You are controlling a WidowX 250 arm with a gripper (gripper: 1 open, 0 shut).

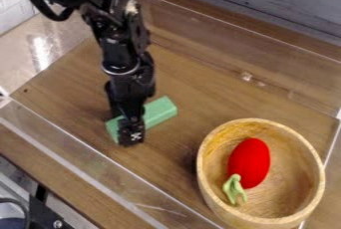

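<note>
My black gripper [130, 123] reaches down from the top left onto a pale green block [156, 114] lying on the wooden table, its fingers over the block's left part. The view is too small and dark to show how far apart the fingers are or whether they touch the block.
A wooden bowl [210, 173] at the lower right holds a red object [249, 158] with a pale green top. The table's back is clear, edged by transparent rims. A grey panelled wall [240, 14] stands behind.
</note>
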